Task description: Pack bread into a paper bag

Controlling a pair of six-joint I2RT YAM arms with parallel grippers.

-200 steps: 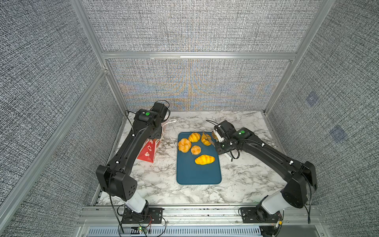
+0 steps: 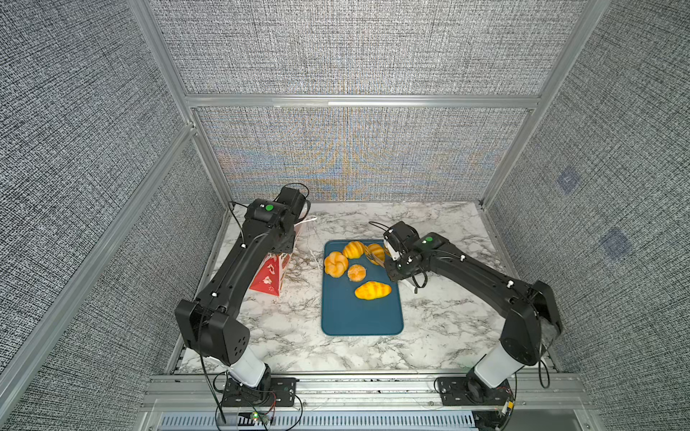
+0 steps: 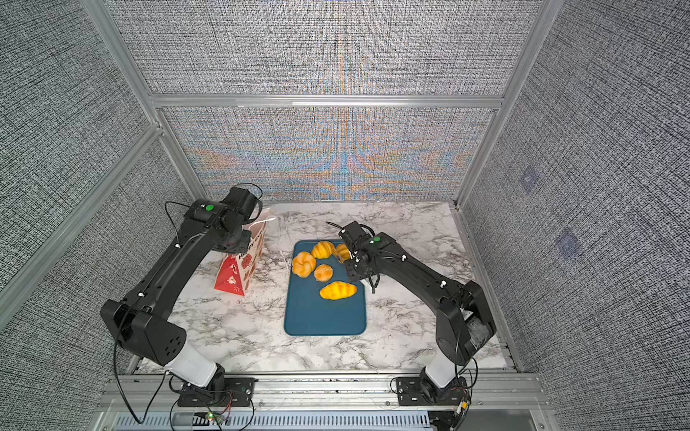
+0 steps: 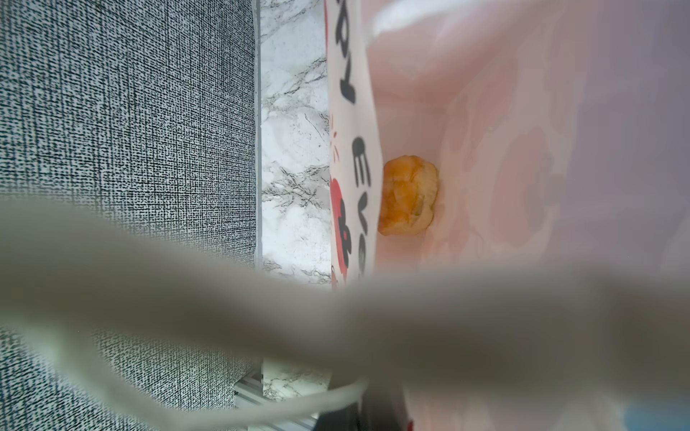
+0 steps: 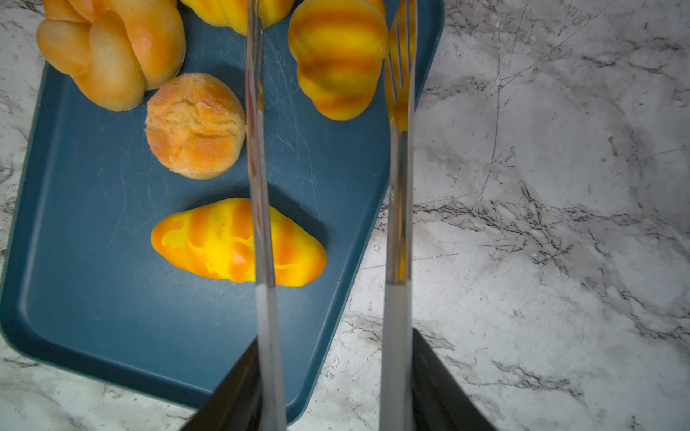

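Note:
The white and red paper bag (image 2: 270, 276) stands on the left, its mouth facing my left wrist camera; one bread roll (image 4: 409, 195) lies inside. My left gripper is shut at the bag's edge, and a blurred handle band (image 4: 503, 330) hides what its tips meet. My right gripper is open, with both arms of metal tongs (image 5: 399, 237) between its fingers. The tongs' spread prongs stand on either side of a striped bread (image 5: 339, 57) near the tray's far right corner, not closed on it.
On the blue tray (image 2: 359, 319) lie several other breads: a twisted roll (image 2: 335, 264), a striped bread (image 2: 353, 249), a round bun (image 2: 356, 273) and a long yellow bread (image 2: 373, 290). The tray's front part and the marble table (image 2: 445, 337) at right are bare.
My right arm has shifted a little to the left over the tray's far right corner, carrying the tongs. The left arm, the bag and the other breads look unchanged.

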